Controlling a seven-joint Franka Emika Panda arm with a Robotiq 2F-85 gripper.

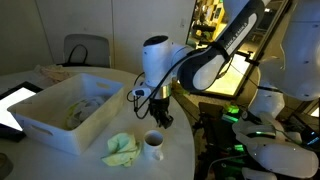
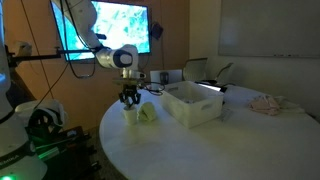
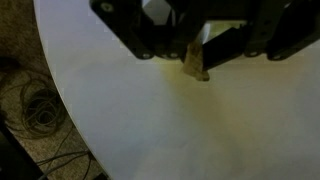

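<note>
A white mug (image 1: 153,145) stands on the white table near its front edge, with a pale green cloth (image 1: 122,150) beside it. My gripper (image 1: 160,118) is just above and behind the mug, fingers pointing down. In the wrist view the gripper is shut on a small brownish object (image 3: 196,62), which pokes out between the dark fingers; what it is cannot be made out. In exterior view 2 the gripper hangs over the mug (image 2: 130,116), and whether it touches the rim is unclear.
A large white open box (image 1: 75,110) with some things inside stands left of the arm. A patterned cloth bundle (image 2: 266,105) lies farther along the table. The table's curved edge (image 3: 85,135) is close, with cables on the floor beyond. Much of the table is bare.
</note>
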